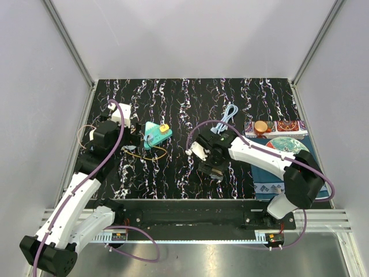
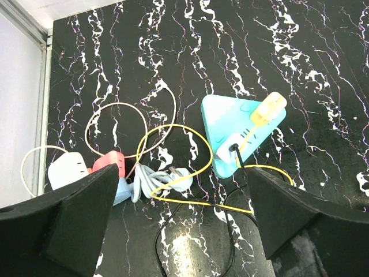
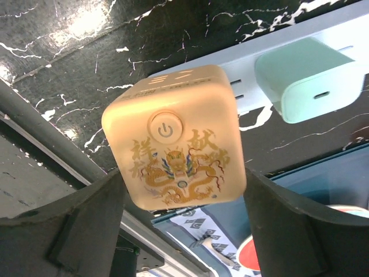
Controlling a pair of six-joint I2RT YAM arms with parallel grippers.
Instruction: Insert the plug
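Observation:
An orange plug (image 3: 181, 138) with a power button and a dragon print sits between the fingers of my right gripper, at the near end of a white power strip (image 3: 239, 69). The fingers stand close along its two sides, but whether they press on it I cannot tell. Its prongs are hidden beneath its body. A mint-green plug (image 3: 314, 81) stands further along the same strip. On the left, my left gripper is open above the table with its fingers wide apart, and nothing is gripped there.
Beyond the left gripper, a teal triangular strip (image 2: 216, 118) carries a yellow plug (image 2: 270, 108) and a white plug (image 2: 229, 148). Loose cables, a red plug (image 2: 109, 161) and a grey cord (image 2: 150, 179) lie nearby. A blue mat (image 1: 268, 173) fills the right side.

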